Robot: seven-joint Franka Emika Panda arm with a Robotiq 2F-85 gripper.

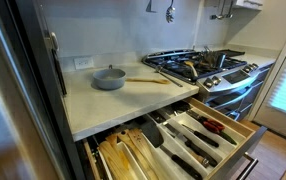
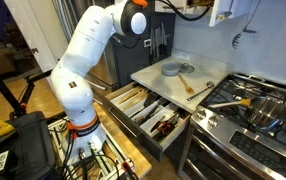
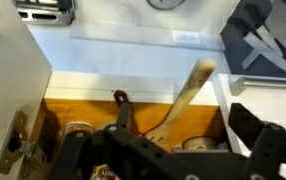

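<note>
A wooden utensil (image 1: 148,80) lies on the white countertop, right of a grey bowl (image 1: 110,78); exterior view 2 also shows the wooden utensil (image 2: 186,85) beside the grey bowl (image 2: 170,69). Below the counter, the open drawer (image 1: 255,131) holds wooden utensils (image 1: 123,155) on its left side. In the wrist view my gripper is open, its black fingers (image 3: 245,122) spread wide. Between them in the image shows a pale wooden utensil (image 3: 186,95), with no finger seen closed on it. Neither exterior view shows the fingers clearly.
Dark-handled tools (image 1: 198,152) and red-handled ones (image 1: 214,126) fill the drawer's right side. A stove (image 1: 208,65) with a pan (image 2: 266,112) stands right of the counter. The counter's front strip is clear.
</note>
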